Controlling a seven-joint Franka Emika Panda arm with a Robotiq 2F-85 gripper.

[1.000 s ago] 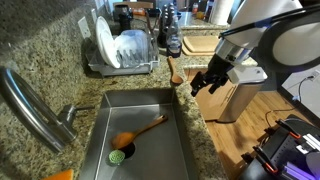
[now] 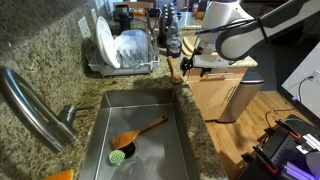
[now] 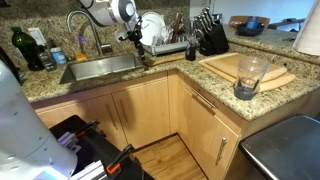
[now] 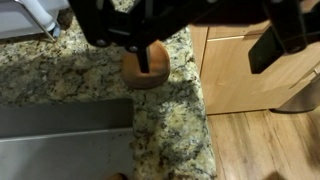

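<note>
A wooden spoon [image 2: 176, 72] lies on the granite counter beyond the sink's far right corner. My gripper [image 2: 196, 68] is open, just right of that spoon; nothing shows between its fingers. In the wrist view a round brown spoon bowl [image 4: 148, 66] appears partly behind the dark left finger [image 4: 112, 28], while the right finger [image 4: 282, 42] stands well apart from it. Inside the sink [image 2: 167, 100] lie a wooden spatula [image 2: 138, 131] and a green and black scrubber [image 2: 117, 156]. In exterior view 2 the arm's gripper end [image 3: 124, 12] is by the sink's right end.
A dish rack [image 2: 128, 55] with white plates stands at the back left. The faucet [image 2: 38, 110] rises on the left. A knife block [image 3: 211, 35], cutting board [image 3: 245, 70] and glass jar [image 3: 249, 78] occupy the counter. Bare counter runs right of the sink.
The arm has moved toward the far end of the counter, bringing the gripper farther from the camera and nearer the counter spoon. The things in the sink look unmoved.
</note>
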